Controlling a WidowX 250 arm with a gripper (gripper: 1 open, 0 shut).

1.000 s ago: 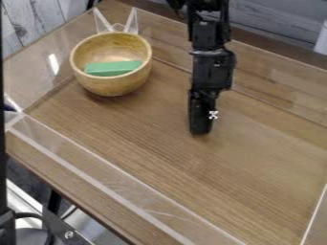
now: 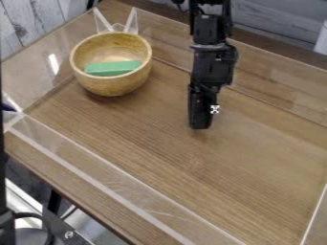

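My black arm reaches down from the top of the view, and its gripper (image 2: 201,113) is low over the middle of the wooden table (image 2: 153,172). The fingers look closed, with nothing visible between them, though they are dark and small. A wooden bowl (image 2: 136,78) holding a green block (image 2: 113,68) sits to the upper left of the gripper, apart from it.
A white pointed object (image 2: 115,23) stands behind the bowl at the table's back. The front and right of the table are clear. Dark cables or parts lie at the lower left edge.
The arm and gripper have shifted very slightly; the bowl and block look the same.
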